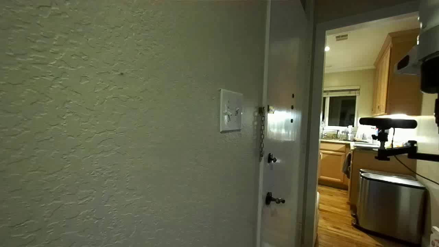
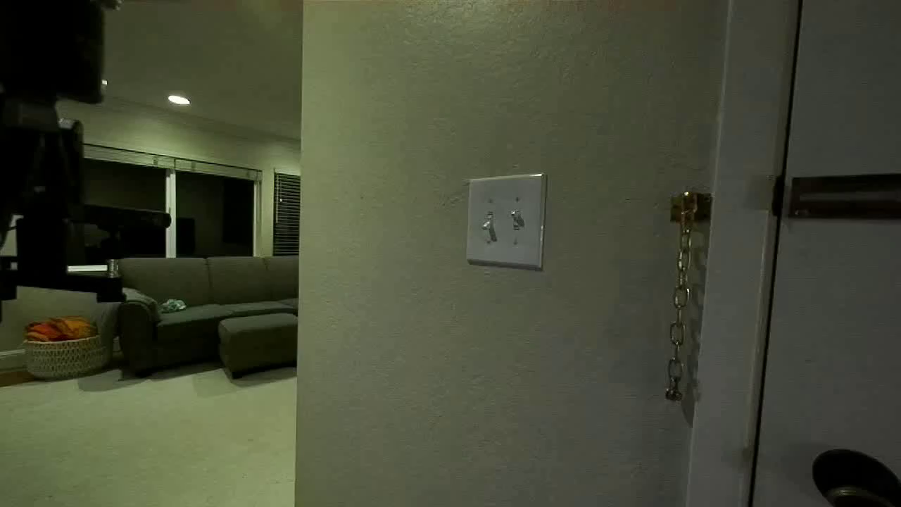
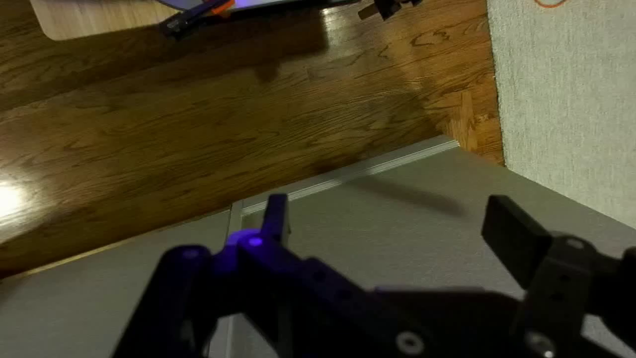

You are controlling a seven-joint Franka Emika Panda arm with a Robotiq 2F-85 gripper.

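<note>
A white double switch plate [image 2: 507, 252] is mounted on the textured wall, its two toggles side by side. From the first exterior view the same switch plate [image 1: 231, 123] appears at an angle, left of the door. In the wrist view my gripper is open, its fingers wide apart and nothing between them. Beyond it in that view lie the bare wall [image 3: 381, 238] and the wooden floor; the switch plate does not show there. Neither exterior view shows the fingers clearly; only parts of the arm [image 2: 51, 51] enter at the right edge of the first and the left edge of the second.
A door chain [image 2: 678, 313] hangs right of the switch plate, beside the white door [image 1: 282, 136] with its knobs. A steel bin [image 1: 391, 206] stands in the kitchen. A sofa [image 2: 203, 287] and basket [image 2: 66, 356] are farther back. The wall around the plate is clear.
</note>
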